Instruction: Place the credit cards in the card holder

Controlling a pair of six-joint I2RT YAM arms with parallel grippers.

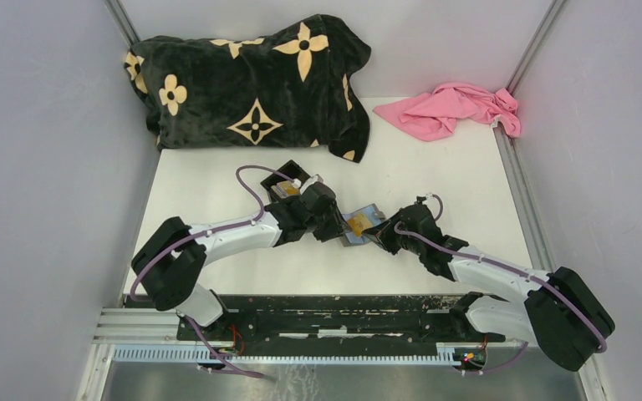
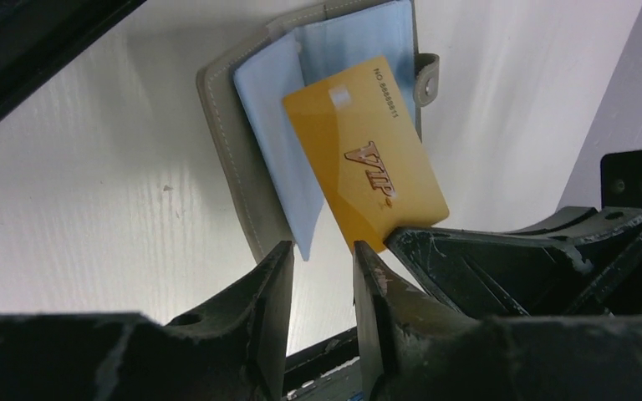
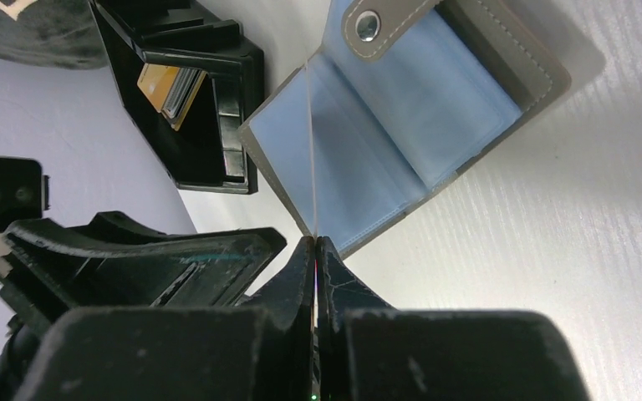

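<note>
The open card holder (image 1: 371, 212), grey with blue sleeves, lies mid-table. A gold VIP card is over its blue sleeves, held at one end by my right gripper, shut on it; in the right wrist view the card shows edge-on as a thin line. My left gripper is part open just beside the holder, with nothing between its fingertips, near the card's end.
A black box (image 3: 180, 171) with more cards stands behind my left arm. A dark patterned cushion (image 1: 209, 117) and a pink cloth (image 1: 435, 113) lie at the back. The table's right part is clear.
</note>
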